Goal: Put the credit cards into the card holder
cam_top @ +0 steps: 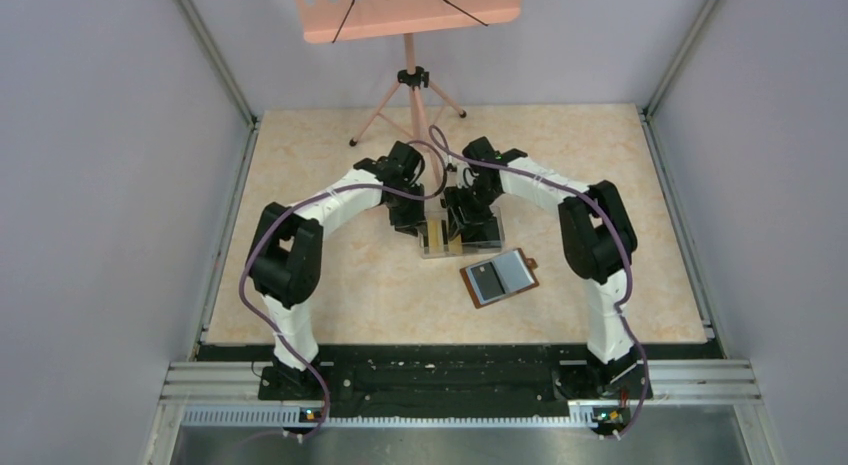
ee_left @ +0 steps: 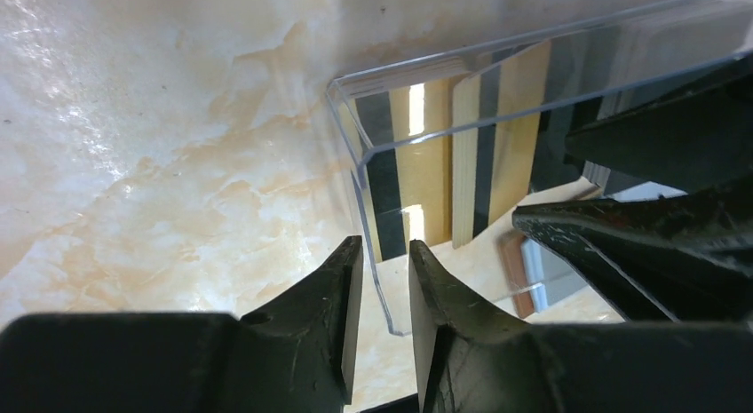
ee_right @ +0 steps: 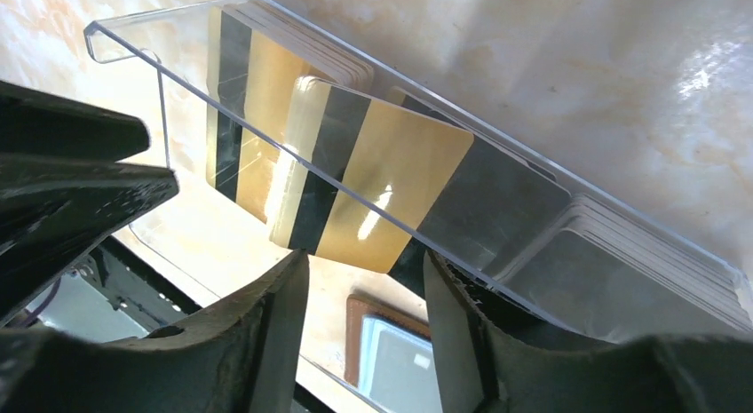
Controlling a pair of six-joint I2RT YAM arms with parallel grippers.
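A clear card holder (cam_top: 435, 251) sits mid-table with black and gold cards inside; the left wrist view shows upright gold-striped cards (ee_left: 424, 182) in it. In the right wrist view a gold-striped card (ee_right: 391, 182) lies in front of others, beside dark cards (ee_right: 622, 280). My left gripper is at the holder's left end, fingers part open, nothing visible between them. My right gripper is over the holder's front side, open, with cards showing beyond its fingertips; whether it touches one is unclear.
A brown-edged board with grey panels (cam_top: 500, 278) lies just in front of the holder. A pink stand (cam_top: 412, 115) is at the back. The table is clear at both sides and in front left.
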